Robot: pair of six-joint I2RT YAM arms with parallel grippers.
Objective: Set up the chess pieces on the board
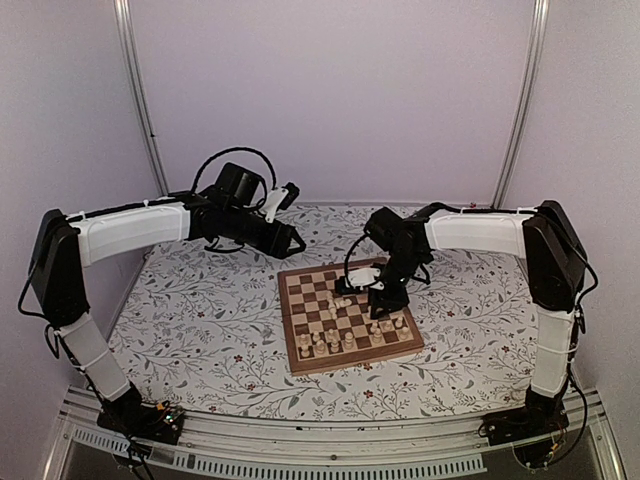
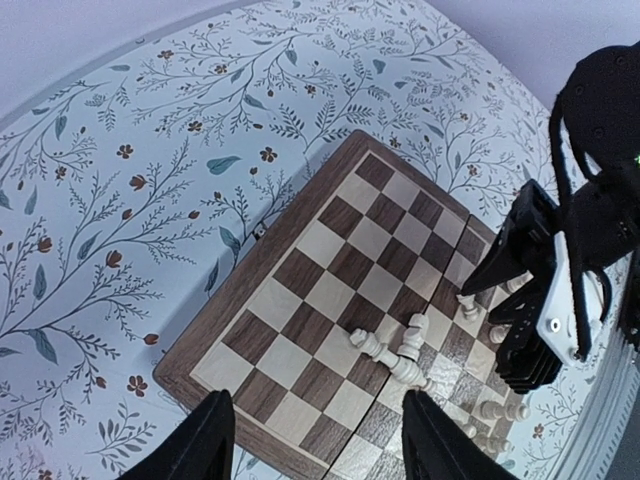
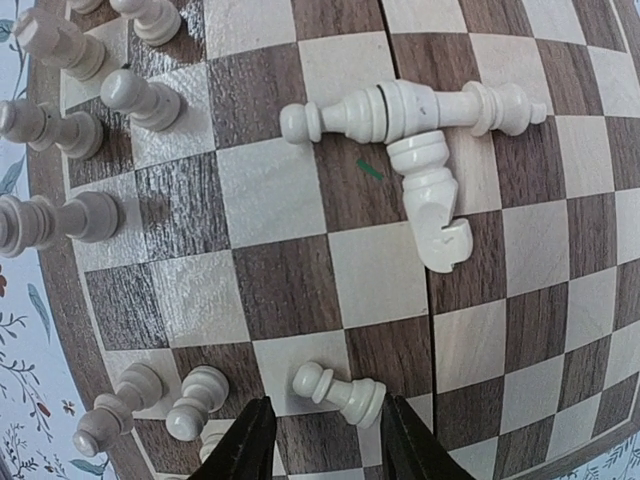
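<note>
The wooden chessboard (image 1: pixel 308 312) lies on the table with white pieces on it. A small white pawn (image 3: pixel 345 393) lies on its side near the board's middle. My right gripper is over it, fingers part open, with the pawn just beyond and between the fingertips; no grip on it shows. Further off, a tall white piece (image 3: pixel 410 110) and a white knight (image 3: pixel 432 200) lie toppled against each other. Several white pieces, such as the rook (image 3: pixel 60 45), stand along one edge. My left gripper hangs open and empty off the board's far left corner.
Patterned cloth (image 1: pixel 210 330) covers the table and is bare around the board. A second standing group, including a pawn (image 3: pixel 198 402), is close beside the right gripper. The far squares of the board are empty.
</note>
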